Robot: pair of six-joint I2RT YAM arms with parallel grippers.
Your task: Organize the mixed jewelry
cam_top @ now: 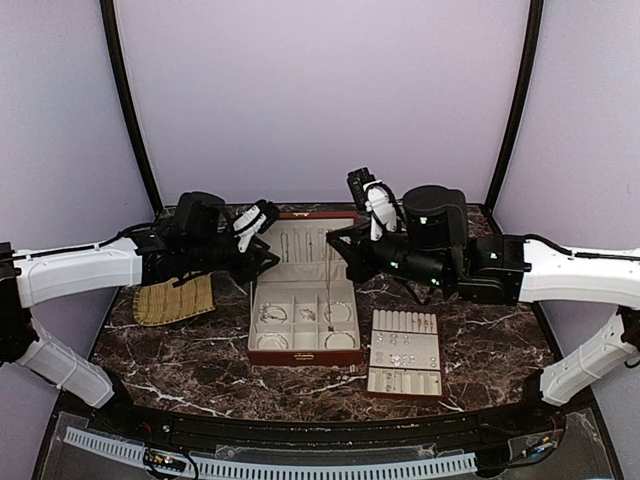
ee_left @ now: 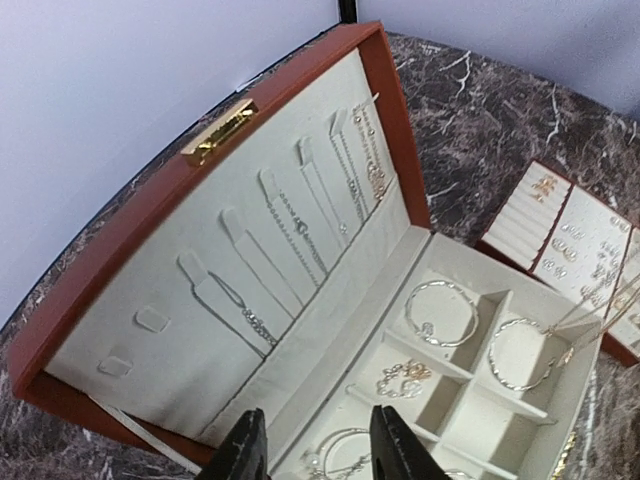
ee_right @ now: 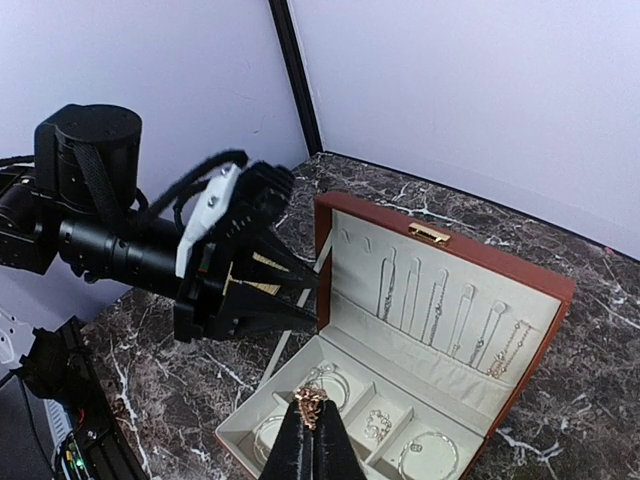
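Note:
A brown jewelry box point(cam_top: 303, 356) stands open, necklaces on its lid hooks, bracelets and small chains in its compartments. My right gripper point(cam_top: 338, 240) is raised over it, shut on a fine chain necklace point(cam_top: 329, 290) that hangs down; in the right wrist view a gold cluster point(ee_right: 310, 405) shows at its fingertips. My left gripper point(cam_top: 262, 262) is raised at the box's left side, open with nothing visible between its fingers.
A small tray point(cam_top: 404, 385) with rings and earrings lies right of the box. A woven mat point(cam_top: 172, 300) lies to the left. Bare marble surrounds them.

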